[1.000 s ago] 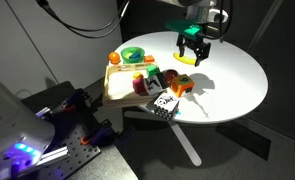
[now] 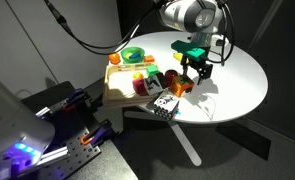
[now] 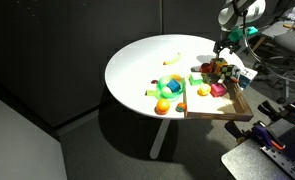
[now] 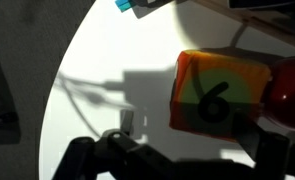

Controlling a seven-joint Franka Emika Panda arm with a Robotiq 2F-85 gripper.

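An orange block [image 2: 181, 86] stands on the white round table; its top shows a black 6 on a green disc in the wrist view, where the block [image 4: 218, 95] fills the right of centre. My gripper [image 2: 194, 69] hangs above and just behind it, fingers apart. The wrist view has the gripper along the bottom edge, nothing between its fingers, with the block ahead and toward the right finger. In the second exterior view the block [image 3: 219, 66] is small and partly crowded by other things.
A dark red round object [image 4: 288, 93] sits close beside the block. A wooden tray [image 3: 219, 112] with fruit and small blocks, and a black-and-white dotted item [image 2: 165, 105], stand nearby. A green bowl [image 2: 133, 55] is farther off. Right of the block the table [image 2: 232, 90] is bare.
My gripper has come down and forward toward the orange block, away from the yellow object behind it. The block and the tray have not moved.
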